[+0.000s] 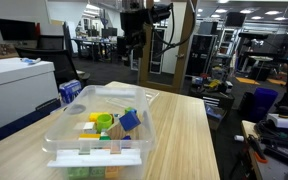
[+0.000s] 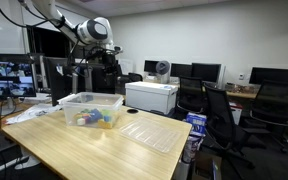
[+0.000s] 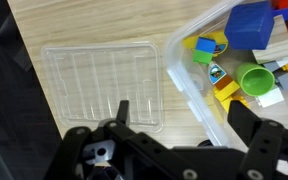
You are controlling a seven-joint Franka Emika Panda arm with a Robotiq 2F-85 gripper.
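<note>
My gripper is open and empty, hanging above the table over the gap between the bin and a flat panel. In exterior view 1 the gripper (image 1: 135, 48) is high above the far side of the bin. The clear plastic bin (image 1: 56, 128) holds several coloured blocks, among them a blue cube (image 3: 250, 25) and a green cylinder (image 3: 254, 79). A pale, see-through rectangular panel (image 3: 102, 85), perhaps the bin's lid, lies flat on the wood beside the bin. In exterior view 2 this panel (image 2: 144, 132) is right of the bin (image 2: 84, 118).
Bare wooden table (image 2: 84, 150) stretches in front of the bin and panel. A blue-and-white box (image 1: 70, 91) stands behind the bin in exterior view 1. Office chairs (image 2: 224, 112) are beyond the table.
</note>
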